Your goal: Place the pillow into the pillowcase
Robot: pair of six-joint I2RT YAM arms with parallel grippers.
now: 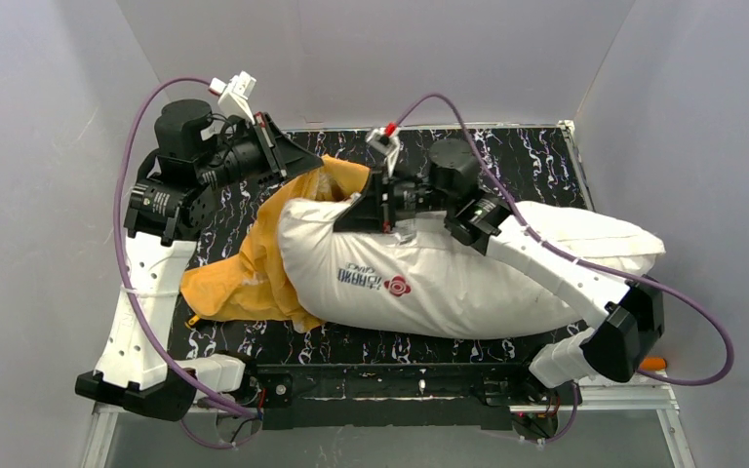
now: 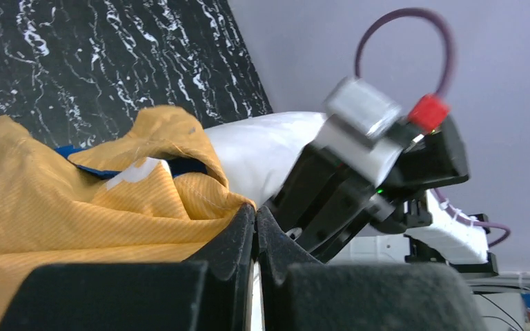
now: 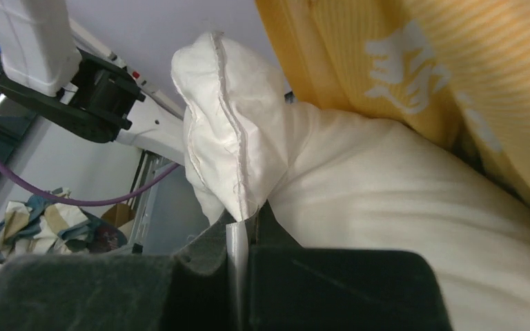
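Observation:
The white pillow with a printed logo lies across the table, its left end pressed into the yellow pillowcase, which bunches around and behind it. My right gripper is shut on the pillow's upper left part; in the right wrist view a folded white seam of pillow rises from its fingers, beside the yellow cloth. My left gripper is shut at the top of the pillowcase; in the left wrist view yellow cloth runs up to its fingertips.
Black marbled table shows at the back and along the front edge. Grey walls enclose it on the sides and back. The right arm stretches over the pillow.

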